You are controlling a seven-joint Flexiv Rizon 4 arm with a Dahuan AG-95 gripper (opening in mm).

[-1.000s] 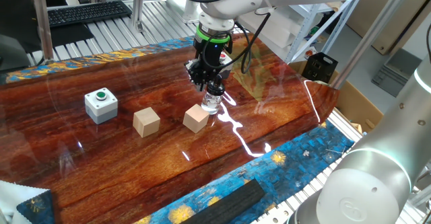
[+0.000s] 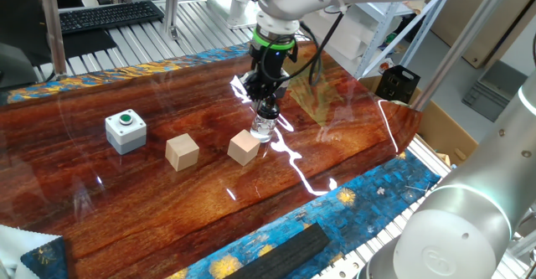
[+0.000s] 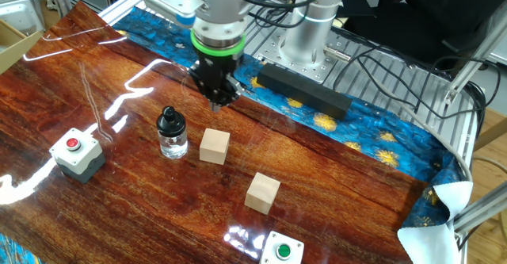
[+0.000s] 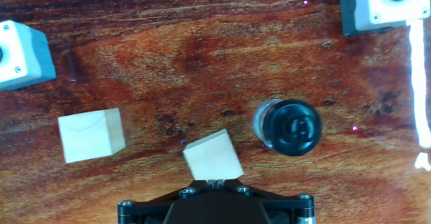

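My gripper hangs above the table, its fingertips together in the wrist view and nothing showing between them. One pale wooden cube (image 4: pixel 214 158) lies just beyond the tips in that view. To its left sits a second wooden cube (image 4: pixel 87 136), apart from the first. A clear bottle with a black cap (image 4: pixel 291 127) stands upright to the right of the nearer cube. In exterior view 2, the gripper (image 3: pixel 215 105) is above and behind the nearer cube (image 3: pixel 214 147), with the bottle (image 3: pixel 173 133) beside that cube.
A box with a green button (image 2: pixel 126 131) stands on the left of the table in exterior view 1. Another, with a red button (image 3: pixel 77 154), is left of the bottle in exterior view 2. A black bar (image 3: pixel 304 91) lies near the robot's base. Bare wood surrounds the objects.
In exterior view 1 the gripper and wrist have shifted a little to the right and slightly up. Cubes, bottle and button boxes stay where they were.
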